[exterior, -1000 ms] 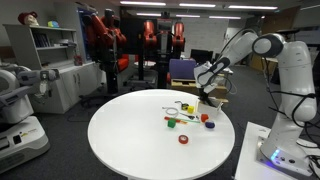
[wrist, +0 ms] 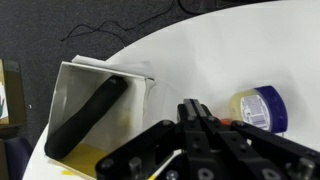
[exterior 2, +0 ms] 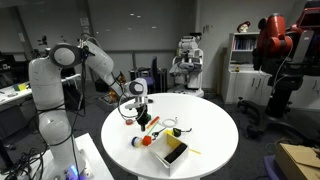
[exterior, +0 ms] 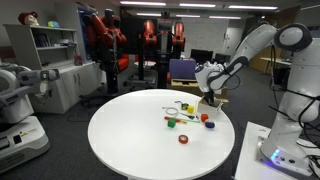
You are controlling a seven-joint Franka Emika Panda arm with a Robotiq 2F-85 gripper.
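My gripper is shut, and nothing shows between its fingers. In the wrist view its tips are over the white table between an open box [wrist: 150, 115] and a jar with a blue lid [wrist: 275, 110]. A long black object [wrist: 90, 117] lies inside the box, along with something yellow [wrist: 85, 158] at its lower end. In exterior view 2, the gripper [exterior 2: 139, 119] hangs above the table, behind the box [exterior 2: 171, 153] and near a red object [exterior 2: 147, 141]. My own fingers hide part of the table in the wrist view.
A green block [exterior: 171, 123], a dark red ring-shaped thing [exterior: 183, 138] and a yellow object [exterior: 191, 109] are spread over the round white table [exterior: 130, 130]. Its left half is bare. A thin dark cable [wrist: 115, 27] runs across the floor beyond the edge.
The arm has drawn back a little toward its base, to the right in exterior view 1. The objects on the table appear to stand where they were.
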